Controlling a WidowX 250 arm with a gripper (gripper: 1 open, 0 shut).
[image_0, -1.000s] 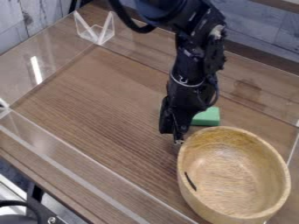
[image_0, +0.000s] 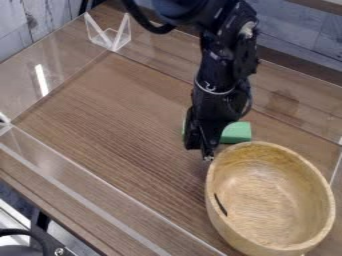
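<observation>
My black gripper (image_0: 207, 145) reaches down from the top of the view to just above and left of a large tan bowl (image_0: 271, 210) at the lower right. Its fingers look close together, with nothing visible between them, though they are small and dark. A green block (image_0: 234, 130) lies behind the bowl's rim, partly hidden by the gripper.
The wooden table (image_0: 107, 140) is clear on the left and middle. A clear plastic object (image_0: 110, 32) stands at the top left corner. A wooden wall runs along the back right, and dark cables are at the lower left edge.
My gripper has shifted slightly up and to the right, staying by the bowl's rim. The green block looks unmoved, but the bowl has shifted slightly to the right.
</observation>
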